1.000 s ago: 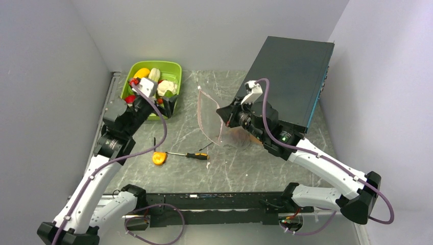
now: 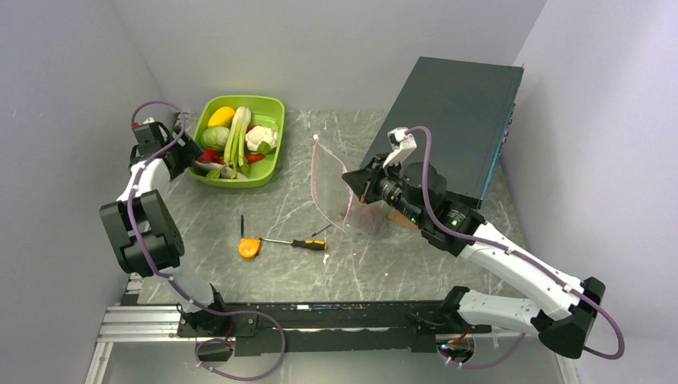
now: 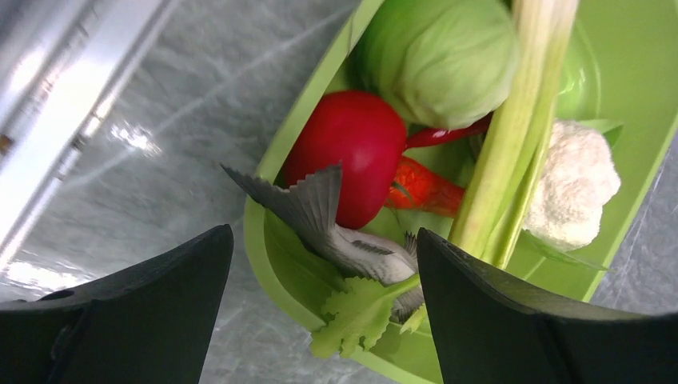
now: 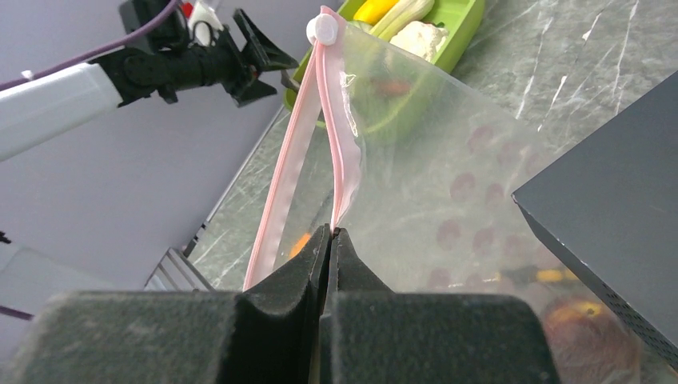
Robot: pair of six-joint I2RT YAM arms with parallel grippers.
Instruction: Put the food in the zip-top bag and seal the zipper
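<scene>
The clear zip top bag (image 4: 432, 160) has its pink-edged mouth parted, with a white slider (image 4: 322, 30) at one end. My right gripper is shut on one pink edge of the bag. Something reddish and yellow (image 4: 580, 324) shows blurrily through the plastic. In the left wrist view, my left gripper is open above the near-left end of the green bin (image 3: 272, 160). A fish (image 3: 364, 252) lies there, tail over the rim, partly under celery (image 3: 508, 136). A red vegetable (image 3: 349, 152), cabbage (image 3: 436, 60) and cauliflower (image 3: 576, 184) lie around it. Nothing is held between the left fingers.
A tape measure (image 2: 249, 248) and a screwdriver (image 2: 308, 244) lie on the counter left of the bag. A large dark box (image 2: 456, 112) stands behind the right arm. The left wall is close to the left arm. Bare counter (image 2: 384, 276) lies in front.
My left arm has swung left and back, from over the bin's front right to its left side, uncovering the celery. The right gripper and bag have shifted only slightly.
</scene>
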